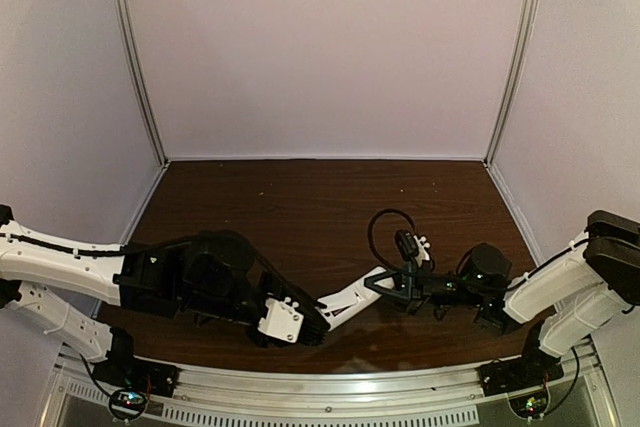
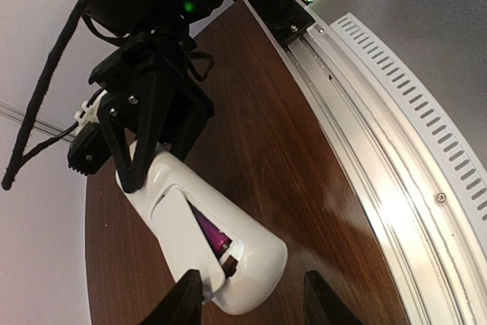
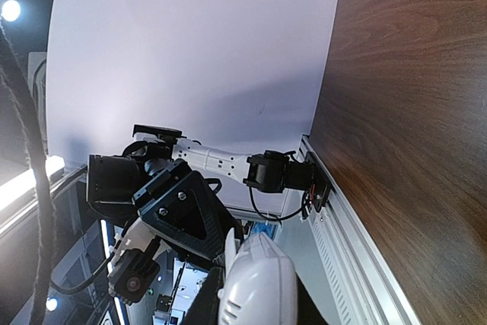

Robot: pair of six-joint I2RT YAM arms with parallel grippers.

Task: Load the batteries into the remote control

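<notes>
The white remote (image 1: 350,297) is gripped at one end by my right gripper (image 1: 375,282), shut on it and holding it above the table. In the left wrist view the remote (image 2: 251,264) shows its battery door (image 2: 183,234) tilted partly open, with a purple battery (image 2: 211,230) and a darker patch inside the slot. My left gripper is at the remote's free end, part open, one fingertip at the door's end. In the right wrist view the remote's white body (image 3: 259,279) fills the bottom centre.
The brown table (image 1: 270,192) is clear behind the arms. A metal rail (image 1: 330,372) runs along the front edge, and pale walls enclose the sides and back.
</notes>
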